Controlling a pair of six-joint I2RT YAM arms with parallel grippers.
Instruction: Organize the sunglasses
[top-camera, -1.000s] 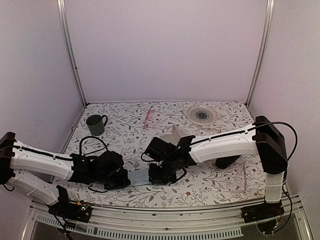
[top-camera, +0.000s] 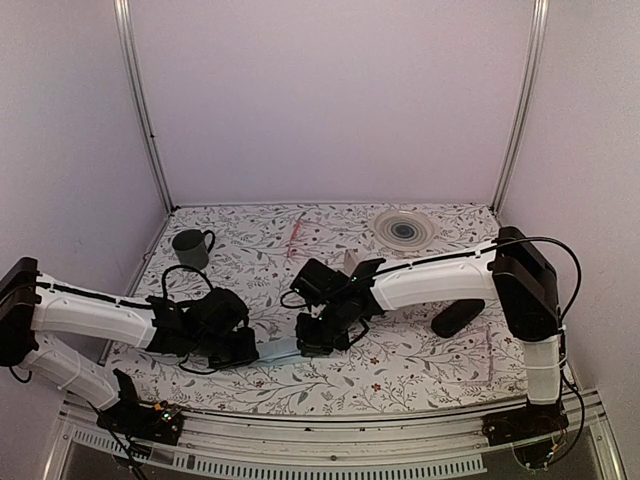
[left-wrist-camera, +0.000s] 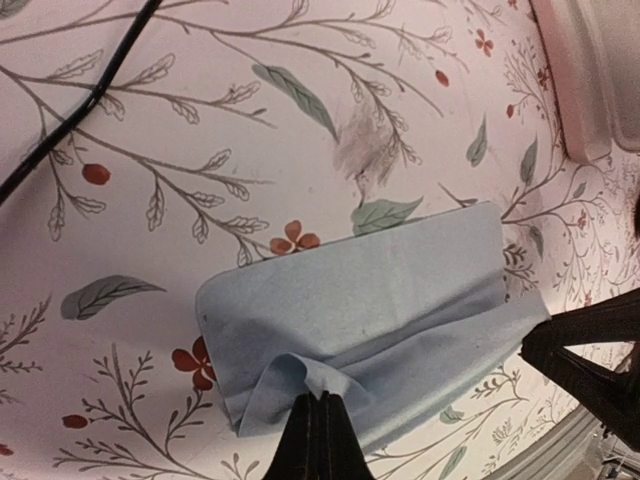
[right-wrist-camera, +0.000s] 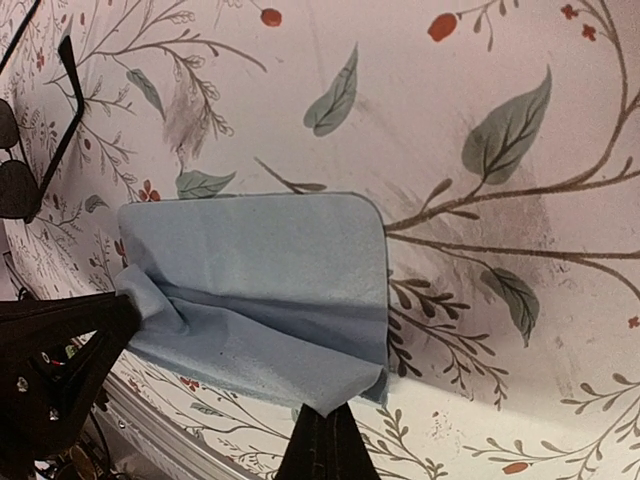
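A light blue cloth (left-wrist-camera: 380, 280) lies near the table's front edge, its near part lifted and folded over toward the back. At its left end my left gripper is shut on a bunched bit of the edge. My right gripper is shut on the corner at the cloth's other end. In the top view, the cloth (top-camera: 275, 350) shows between both grippers. Dark sunglasses (right-wrist-camera: 17, 185) appear at the left of the right wrist view, one temple spread out. The left arm hides most of them from above.
A dark oblong case (top-camera: 458, 317) lies to the right, below the right forearm. Farther back are a grey mug (top-camera: 191, 248) and a round plate (top-camera: 404, 230). A pale pink container (left-wrist-camera: 580, 75) stands close behind the right arm. Back centre is mostly clear.
The right arm's elbow has shifted left and its gripper has moved slightly. Both grippers have edged a little toward the back with the cloth's edge.
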